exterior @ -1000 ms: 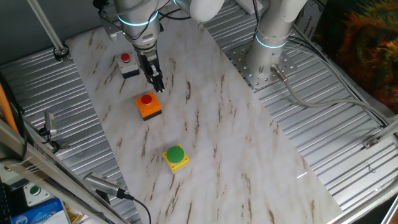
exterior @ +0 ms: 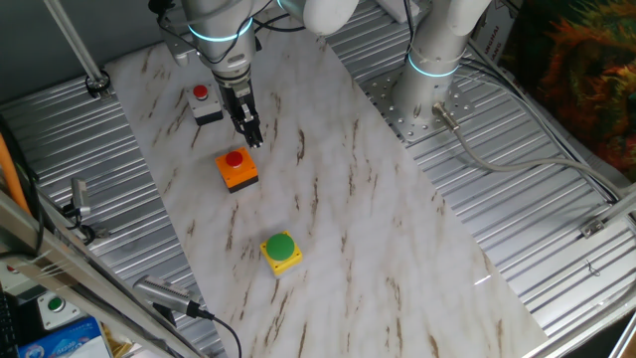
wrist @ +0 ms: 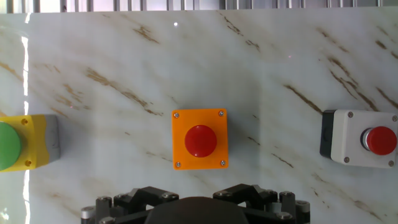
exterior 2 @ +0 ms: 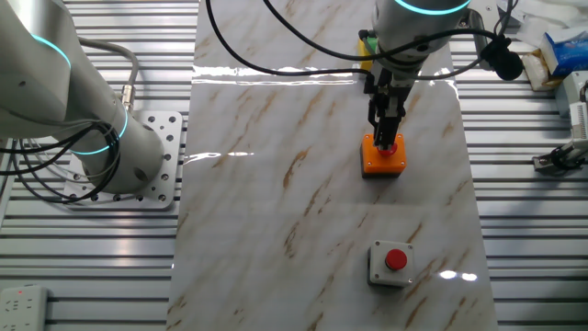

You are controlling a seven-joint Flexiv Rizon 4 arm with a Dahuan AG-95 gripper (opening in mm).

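Note:
An orange box with a red button sits in the middle of the wrist view, below my gripper's front. In exterior view 1 my gripper hangs just behind this orange box, pointing down. From the other side, the gripper overlaps the red button, so any gap or contact is hard to judge. Whether its fingers are open or shut does not show clearly. A grey-white box with a red button stands to the right in the wrist view, and a yellow box with a green button is cut off at the left.
The marble-patterned board is mostly bare, with wide free room beside the boxes. Slatted metal surrounds it. A handheld-looking device with a cable lies at its left edge. Black cables loop near the arm.

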